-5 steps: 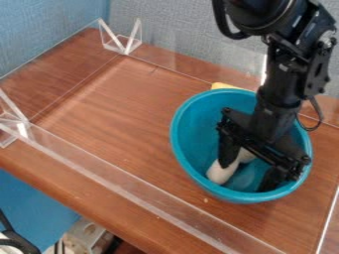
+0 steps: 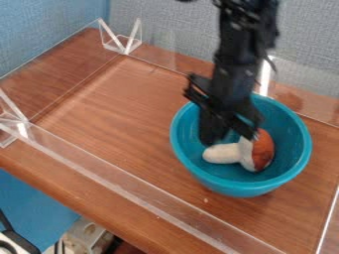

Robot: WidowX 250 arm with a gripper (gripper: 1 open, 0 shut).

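A teal plastic bowl (image 2: 209, 174) stands on the wooden surface at the right. Inside it lies a pale, elongated object with a reddish-orange round part (image 2: 261, 149), perhaps a toy vegetable. The black gripper (image 2: 220, 121) is motion-blurred over the bowl's left-back part, above and left of that object, with nothing visible between its fingers; it looks shut, though blur hides detail.
The wooden surface (image 2: 106, 119) is bare at the left. Clear plastic walls with white corner brackets edge it. A grey padded wall is behind, a blue area at the lower left.
The gripper has risen and moved left from low in the bowl. The pale object and its reddish part now show uncovered at the bowl's right.
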